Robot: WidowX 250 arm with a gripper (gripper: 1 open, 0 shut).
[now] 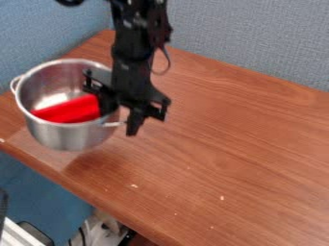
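A steel pot (71, 136) with side handles is at the left edge of the wooden table, tilted slightly, with a red object (67, 110) lying inside it. My black gripper (118, 113) is at the pot's right rim and handle, shut on the pot, though its fingertips are partly hidden and the exact grip is hard to see.
The right and middle of the table (232, 163) are bare. A grey padded wall (244, 38) runs behind it. Beyond the left edge are a blue surface and some equipment at the lower left.
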